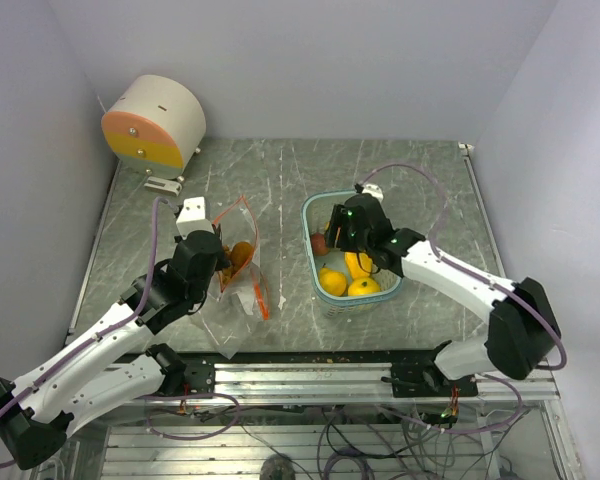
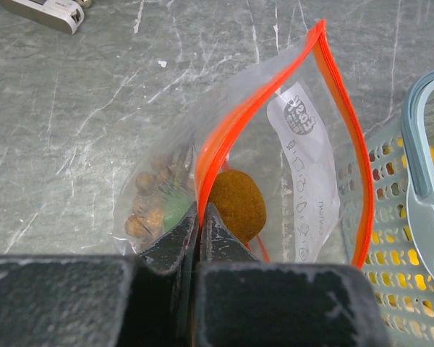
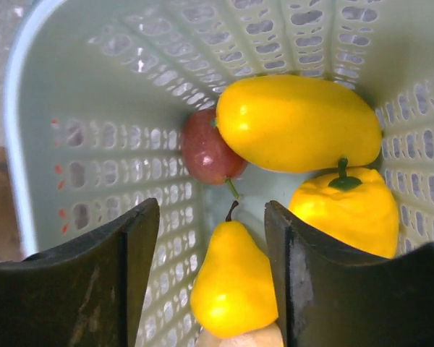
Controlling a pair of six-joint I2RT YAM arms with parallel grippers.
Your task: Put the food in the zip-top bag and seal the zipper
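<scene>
The clear zip bag with orange zipper edges holds a brown round food and smaller items. My left gripper is shut on the bag's edge. Over the basket, my right gripper is part open, nothing visible between its fingertips. Inside the basket in the right wrist view lie a yellow mango, a red round fruit, a yellow pepper, a yellow pear and a pale item at the bottom edge, partly hidden.
A cream cylindrical box with orange and yellow front stands at the back left, a small grey device before it. The counter is otherwise clear behind and between bag and basket.
</scene>
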